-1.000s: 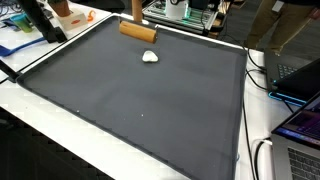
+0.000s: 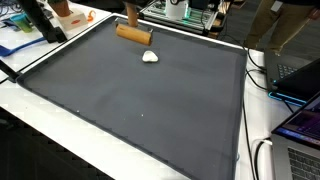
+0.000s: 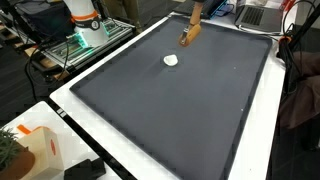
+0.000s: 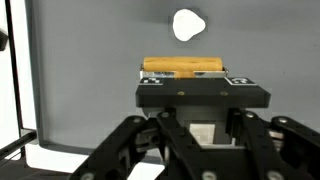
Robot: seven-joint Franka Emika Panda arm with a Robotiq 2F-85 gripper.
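Observation:
A wooden bar lies near the back edge of the dark board. In exterior view 2 the same bar shows near the far edge, with an upright wooden piece rising at its far end. My gripper is in the wrist view, shut on a narrow wooden piece, and the bar lies just beyond its fingertips. Whether the upright piece and bar are one object I cannot tell. Off to one side of the bar, apart from it, rests a small white rounded piece. The exterior views do not clearly show my fingers.
The dark grey board has wide clear room across its middle. Laptops and cables stand on one side. A white-and-orange box sits by the near corner in exterior view 2.
In exterior view 1 the bar and the upright wooden piece have shifted slightly left and toward the camera. The white piece has stayed where it was.

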